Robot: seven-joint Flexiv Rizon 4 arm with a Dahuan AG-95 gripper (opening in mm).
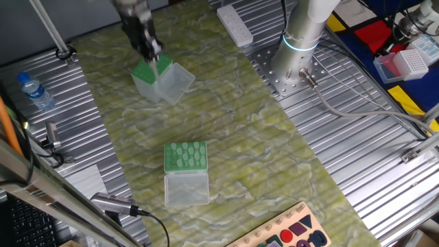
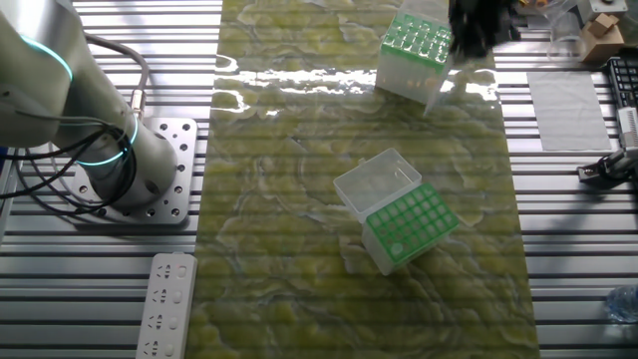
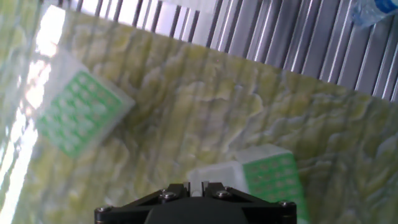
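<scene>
In exterior view 1 my gripper [image 1: 155,56] hangs, blurred, in front of the far box [image 1: 145,88] with its green rack. A pale, thin pipette tip [image 1: 156,71] points down from its fingers. Exterior view 2 shows the gripper [image 2: 477,45] at the top, the translucent tip [image 2: 437,95] below it. The fingers look shut in the wrist view, with something whitish between them. Mostly empty holes show in the green rack [image 2: 411,221] of one open-lidded box. The other box's rack [image 1: 186,157] carries several upright tips; its lid [image 1: 186,189] lies open.
A wooden shape board [image 1: 278,237] lies at the mat's near edge. A power strip [image 1: 234,26] and a water bottle [image 1: 36,92] sit off the mat. Bare mat separates the two boxes.
</scene>
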